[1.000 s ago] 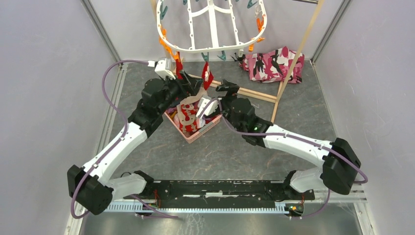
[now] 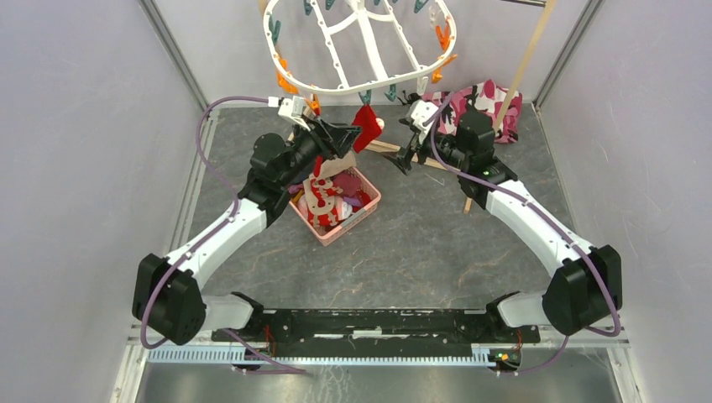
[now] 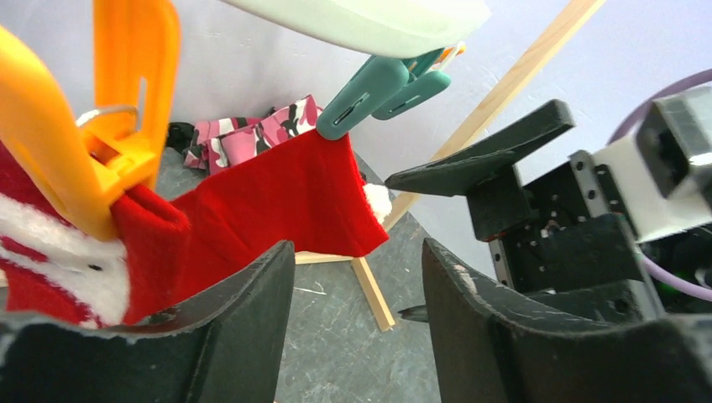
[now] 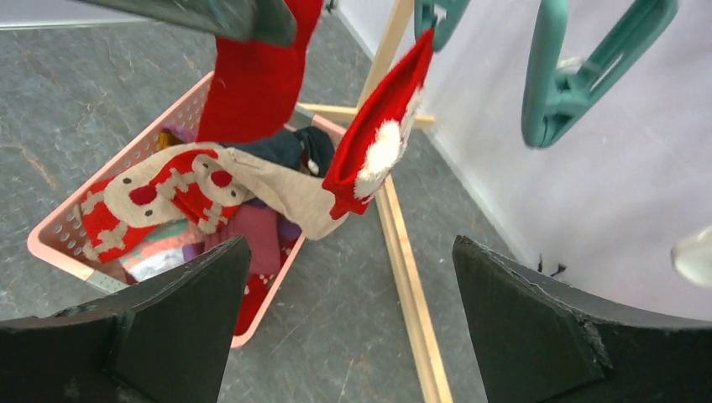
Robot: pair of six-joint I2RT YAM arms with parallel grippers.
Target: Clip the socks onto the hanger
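A red sock (image 3: 285, 197) with a white patch hangs from a teal clip (image 3: 361, 96) on the front of the white hanger (image 2: 334, 92). At its left, a red-and-white sock (image 3: 63, 260) hangs in an orange clip (image 3: 126, 126). My left gripper (image 2: 342, 144) is just below the front rim, its fingers (image 3: 252, 315) apart with nothing visible between them, close by the hanging red sock. To the right, clear of that sock, is my right gripper (image 2: 403, 144). Its fingers (image 4: 537, 311) are spread wide and empty.
The pink basket (image 2: 351, 222) below holds several socks. A pink camouflage cloth (image 2: 479, 105) lies at the back right, near a wooden pole (image 2: 531, 50). Other teal clips (image 4: 579, 84) line the hanger. The floor at front is clear.
The right arm went from below the sock to its right side. The left gripper shifted slightly right. The hanger swayed and the red sock turned.
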